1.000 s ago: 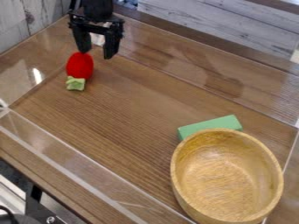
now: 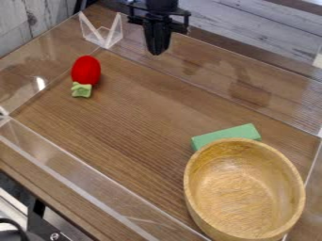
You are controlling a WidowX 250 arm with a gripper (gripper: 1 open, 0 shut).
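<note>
My gripper (image 2: pixel 157 45) hangs at the top centre of the camera view, dark and shut, with nothing seen between its fingers. A red rounded object (image 2: pixel 86 69) lies on the wooden table at the upper left, with a small light green piece (image 2: pixel 81 89) at its lower end. A green block (image 2: pixel 224 136) lies at the right, just behind a large wooden bowl (image 2: pixel 243 198).
A clear plastic-looking item (image 2: pixel 104 30) is at the back left, its shape hard to tell. The middle and front left of the wooden table (image 2: pixel 126 141) are bare. Walls border the left and back.
The fingers of my gripper closed at the clear plastic-looking item at the back left but didn't catch it. My gripper has moved right and a little up, away from above the red object to the top centre. The objects on the table look unmoved.
</note>
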